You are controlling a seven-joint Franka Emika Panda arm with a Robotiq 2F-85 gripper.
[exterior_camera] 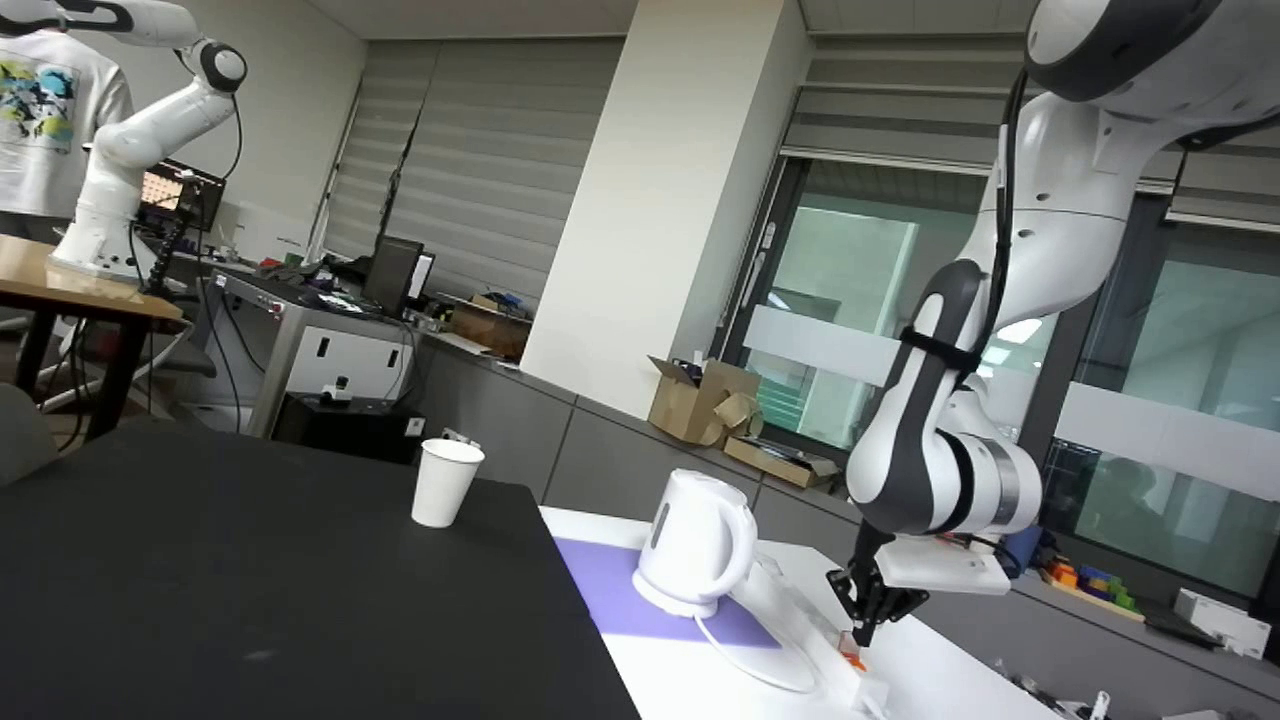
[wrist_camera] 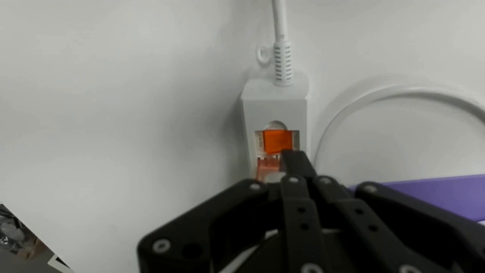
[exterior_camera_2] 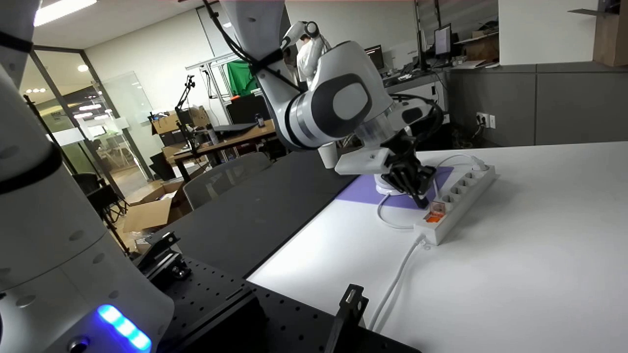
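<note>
A white power strip (exterior_camera_2: 466, 199) lies on the white table, with an orange switch (wrist_camera: 277, 141) under a clear flip-up cover (exterior_camera_2: 438, 207) at its near end. My gripper is shut, nothing showing between its fingers. Its tips are right by the switch and cover, overlapping them in the wrist view; whether they touch cannot be told. In exterior view 1 the gripper (exterior_camera: 863, 636) points down at that same end of the strip. The white kettle (exterior_camera: 697, 542) stands upright on a purple mat (exterior_camera: 606, 584) beside the strip.
A white paper cup (exterior_camera: 445, 482) stands on the black table (exterior_camera: 276, 576). The kettle's white cord (wrist_camera: 350, 107) curls on the table beside the strip. The strip's own cable (exterior_camera_2: 395, 285) runs toward the robot base. The white table's right side is clear in exterior view 2.
</note>
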